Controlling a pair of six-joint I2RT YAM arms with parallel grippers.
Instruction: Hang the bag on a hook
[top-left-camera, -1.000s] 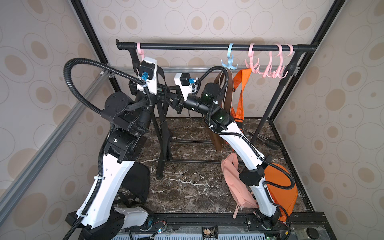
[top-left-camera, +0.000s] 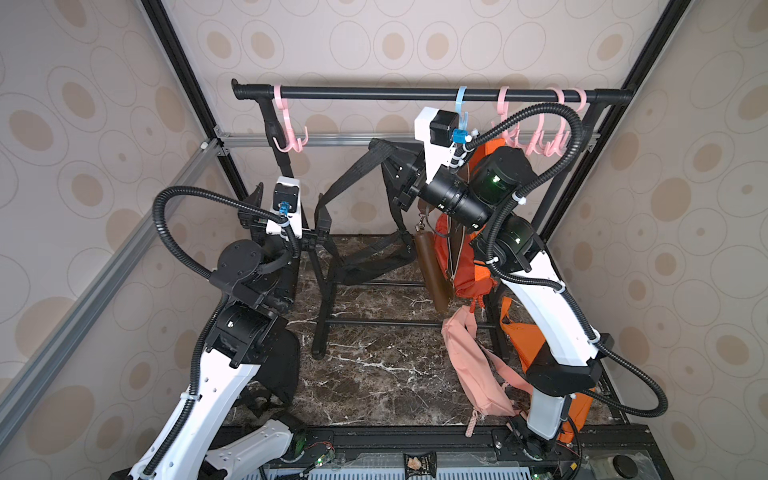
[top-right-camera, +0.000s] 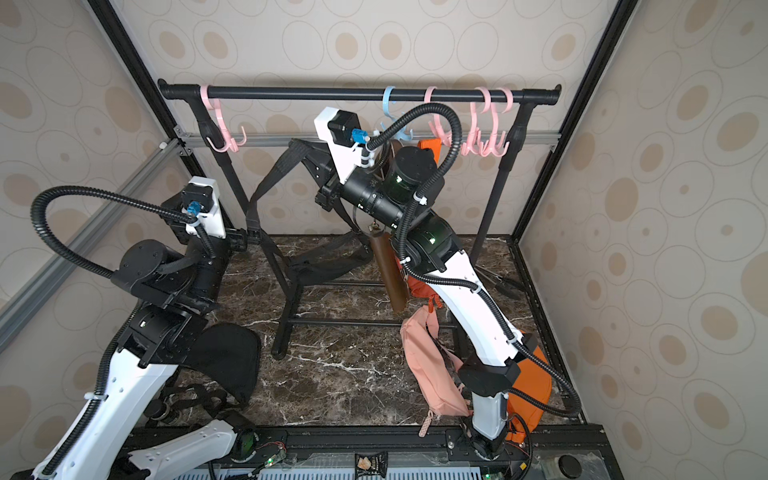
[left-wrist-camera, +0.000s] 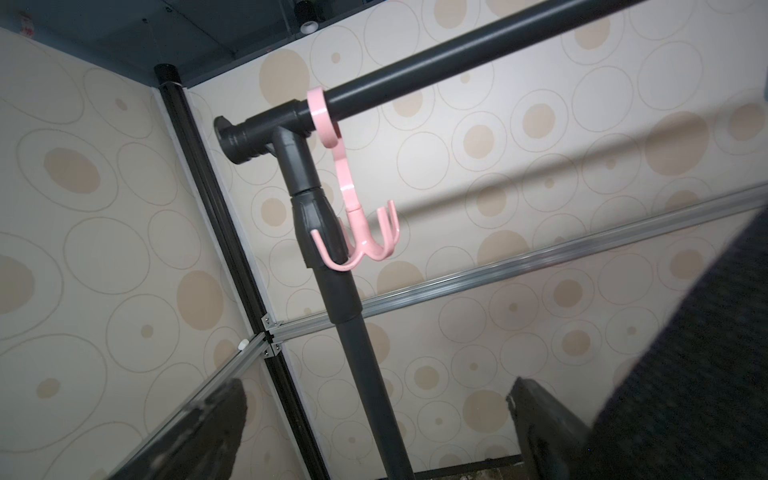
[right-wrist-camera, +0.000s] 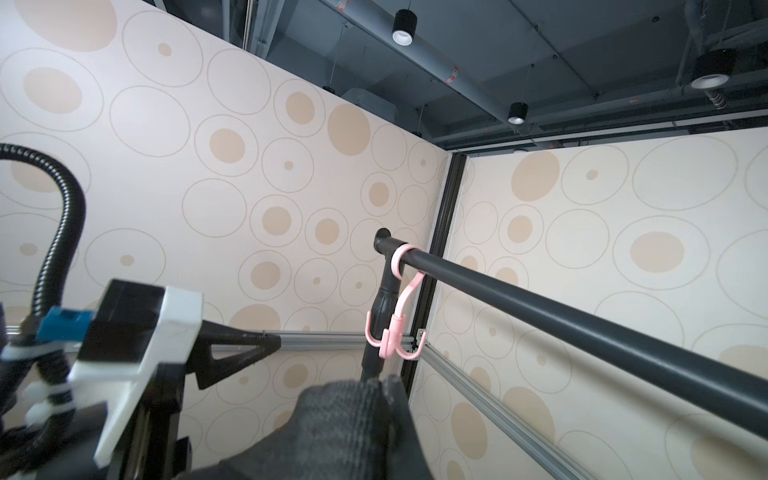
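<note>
A black bag strap (top-left-camera: 356, 172) loops up to my right gripper (top-left-camera: 393, 168), which is shut on it at middle height, right of centre below the rail. Lower down, the strap's slack part and dark body hang in the middle. My left gripper stands open at the rack's left side, lower than the right one, with dark fabric close by. A pink hook (left-wrist-camera: 352, 208) hangs on the rail (left-wrist-camera: 472, 48) near its left end, above the left gripper in its wrist view.
A blue hook (top-left-camera: 461, 97) and several pink hooks hang rightward on the rail. Brown (top-left-camera: 432, 268) and orange bags hang beneath them. A pink bag (top-left-camera: 472, 360), an orange bag and a black bag (top-right-camera: 224, 360) lie on the marble floor.
My right gripper has risen and moved right, drawing the black strap with it. My left gripper has moved down and slightly left, away from the right one.
</note>
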